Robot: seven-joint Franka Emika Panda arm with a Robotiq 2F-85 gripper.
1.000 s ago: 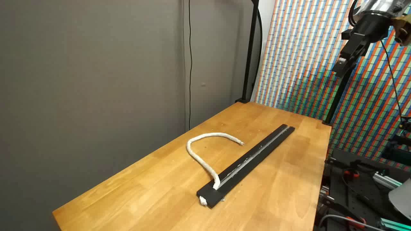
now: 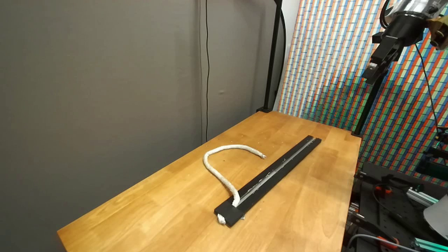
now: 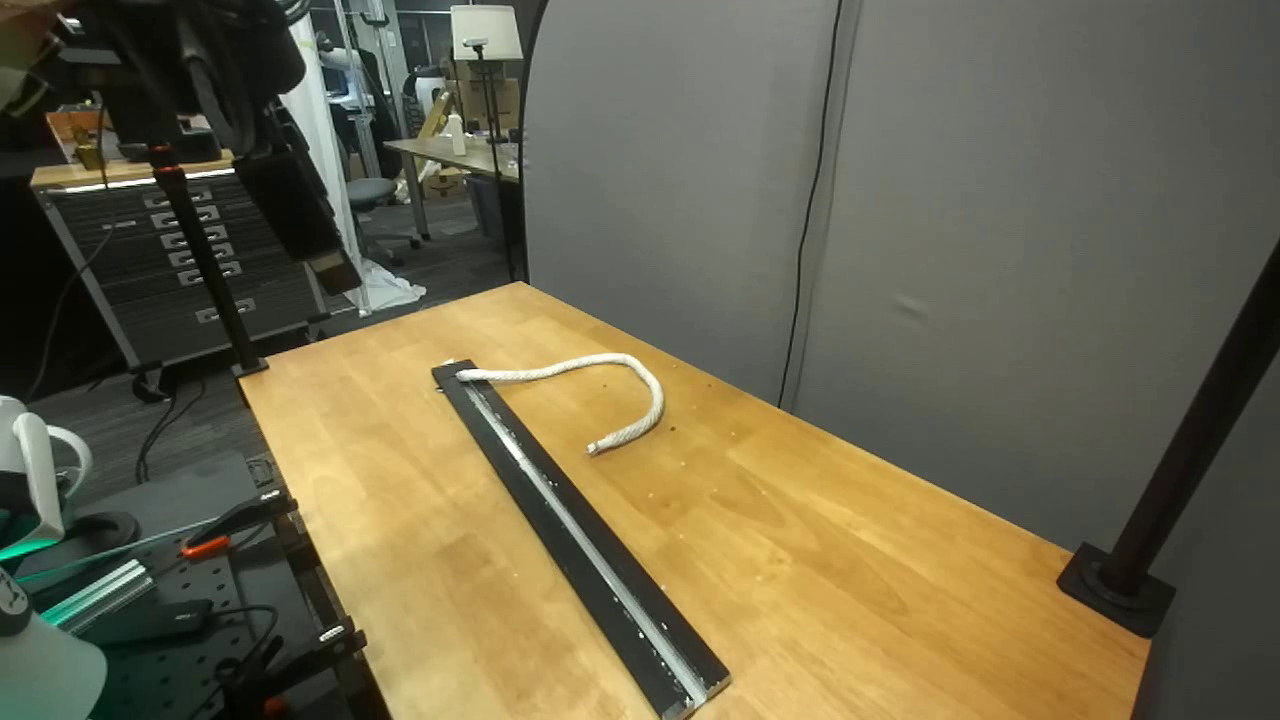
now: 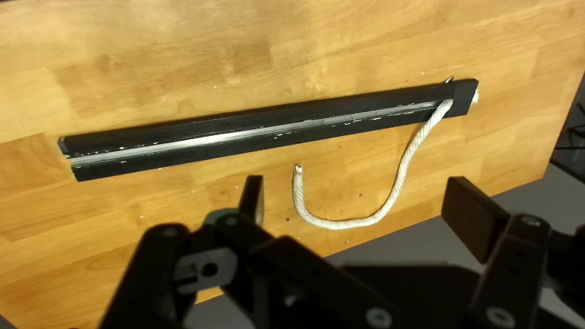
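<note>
A white braided rope point(image 2: 216, 172) curves over the wooden table in a hook shape. One end passes under the black cap of a long black bar point(image 2: 277, 168), and a short stub shows beyond that cap. The rope's loose end point(image 4: 298, 169) lies on the wood beside the bar, apart from it. Down the middle of the bar runs a pale metallic groove point(image 3: 583, 535), with no rope along most of its length. High above the table, my gripper stands open, its fingers wide apart with nothing held; the rope's bend appears far below between them.
The wooden table point(image 3: 828, 576) is otherwise clear around the bar. Black posts point(image 3: 1152, 480) rise at its corners, and a grey partition point(image 2: 126, 84) runs along one long side. A dark cart point(image 3: 216, 600) with tools stands against the opposite side.
</note>
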